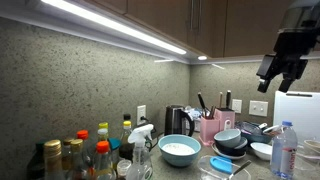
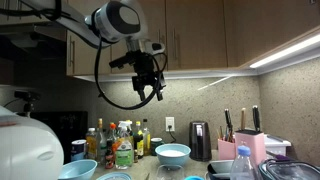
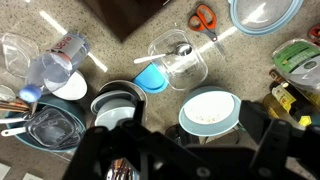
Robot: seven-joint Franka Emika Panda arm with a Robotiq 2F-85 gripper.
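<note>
My gripper (image 2: 150, 92) hangs high above the counter, open and empty, with its fingers (image 3: 252, 118) spread in the wrist view. Below it in the wrist view, a light-blue bowl (image 3: 209, 108) sits partly behind the gripper. Beside that are a clear container (image 3: 180, 62) with a spoon (image 3: 178, 50) across it and a small blue item (image 3: 151, 79). Red-handled scissors (image 3: 204, 19) lie near the top edge. A clear water bottle (image 3: 58, 62) appears at the left; it stands upright in exterior view 1.
Several sauce and oil bottles (image 1: 103, 158) crowd the wall side. A dark kettle (image 2: 200, 140), a pink knife holder (image 2: 247, 148) and a dish rack (image 3: 50, 128) with bowls stand along the counter. Cabinets (image 2: 200, 45) hang overhead. Bare counter shows around the scissors.
</note>
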